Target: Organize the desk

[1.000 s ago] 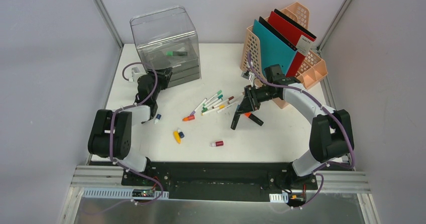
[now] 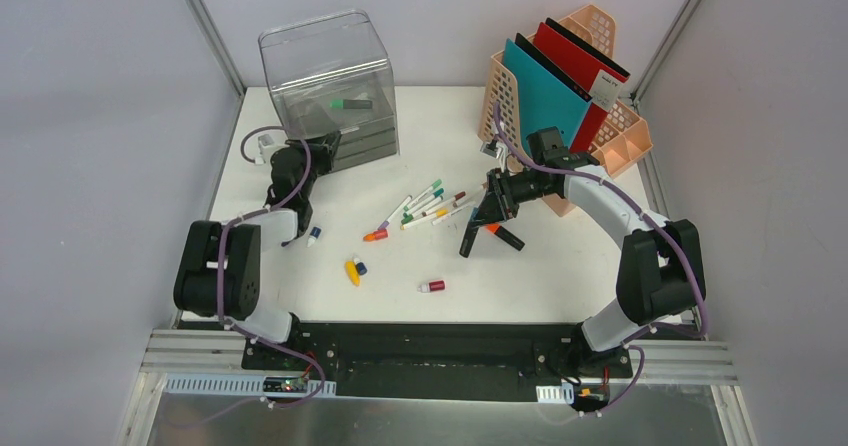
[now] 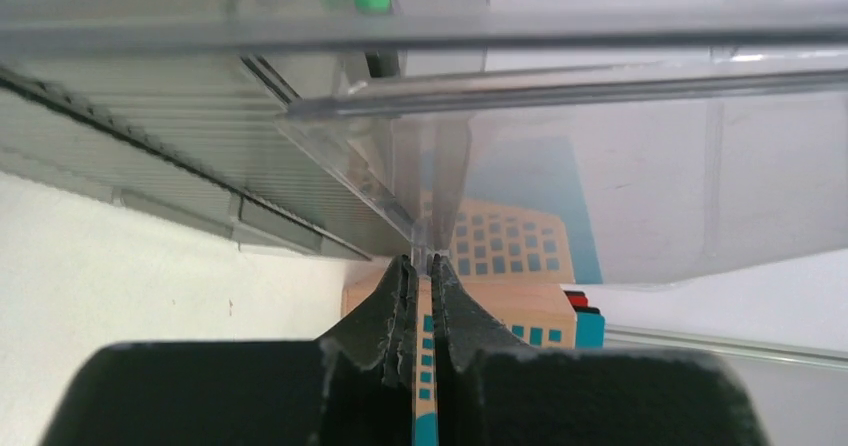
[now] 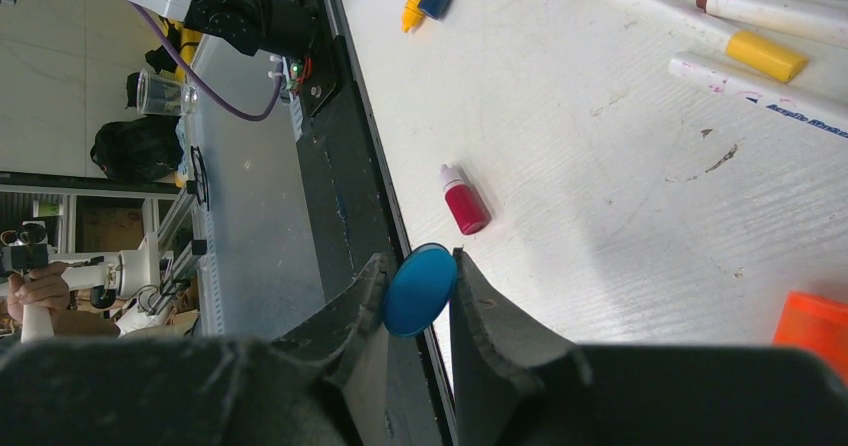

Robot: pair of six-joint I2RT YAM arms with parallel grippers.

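Note:
A transparent-lidded box [image 2: 372, 152] stands at the back left, holding a green-capped marker [image 2: 349, 104]. In the left wrist view my left gripper is shut on the small clear handle [image 3: 421, 244] of the box's transparent lid. The lid's front edge [image 3: 560, 94] stands at an angle to the box's grey rim [image 3: 560, 32]. My right gripper is shut on a dark marker with a blue end [image 4: 420, 291], above the desk's right half. Several white markers [image 2: 428, 202] lie loose in the middle of the desk.
An orange-and-black marker [image 2: 508, 237], a red bottle [image 2: 433, 286], a yellow bottle [image 2: 352, 273] and an orange-red one [image 2: 376, 235] lie on the white desk [image 2: 520, 286]. A peach basket [image 2: 622, 144] with upright folders stands at back right. The front right is clear.
My left arm has shifted slightly left. The lid's edge now slants away from the box's rim. My right gripper stays put.

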